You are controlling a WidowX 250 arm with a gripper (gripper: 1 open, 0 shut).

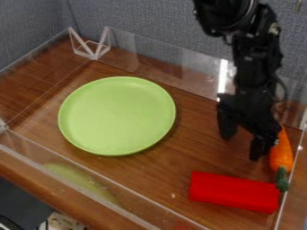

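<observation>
My black gripper (245, 133) hangs over the right side of the wooden tray floor, its two fingers apart and pointing down. An orange carrot (281, 154) with a green top lies along the right edge, just beside my right finger. A red block (234, 192) lies in the front right, below the gripper. A light green plate (117, 115) sits left of centre. I see nothing held between the fingers.
Clear low walls surround the wooden area, with a clear plastic bracket (86, 45) at the back left corner. The floor (180, 162) between plate and gripper is free.
</observation>
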